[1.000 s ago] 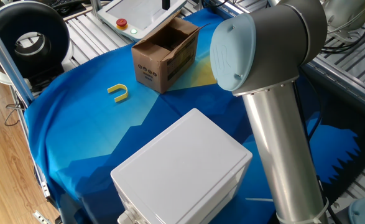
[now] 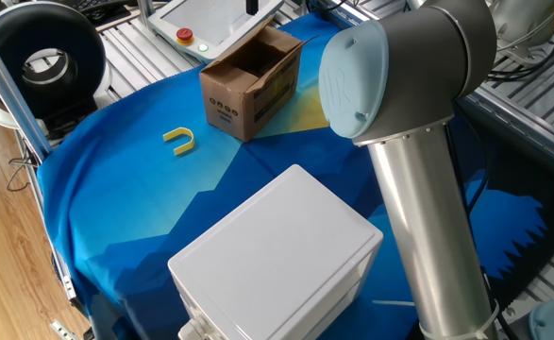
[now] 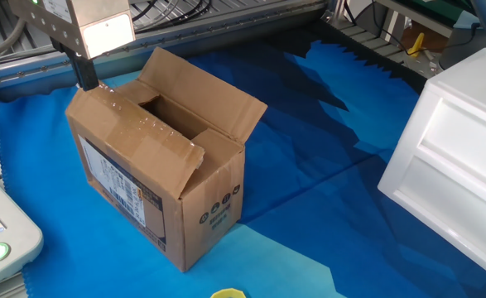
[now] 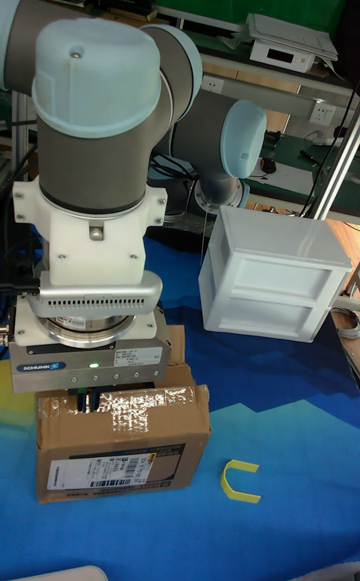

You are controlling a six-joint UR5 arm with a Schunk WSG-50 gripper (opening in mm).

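Note:
A cardboard box (image 3: 131, 194) stands on the blue cloth with its top flaps raised, and part of its inside shows dark. My gripper (image 4: 87, 400) is over the box's far-left end in exterior view 2, its body (image 3: 93, 25) above the flap edge. One dark finger (image 3: 85, 73) reaches down beside the flap; whether it touches cannot be told. The other finger is not clearly seen, so whether the gripper is open or shut is unclear. A yellow U-shaped piece (image 2: 179, 142) lies on the cloth beside the box, apart from the gripper. Exterior view 2 shows only its edge (image 3: 228, 293).
A white drawer unit (image 2: 277, 255) stands on the cloth across from the box. A control tablet with a red button (image 2: 184, 36) sits behind the box in exterior view 1. Bare cloth (image 2: 116, 203) lies left of the yellow piece.

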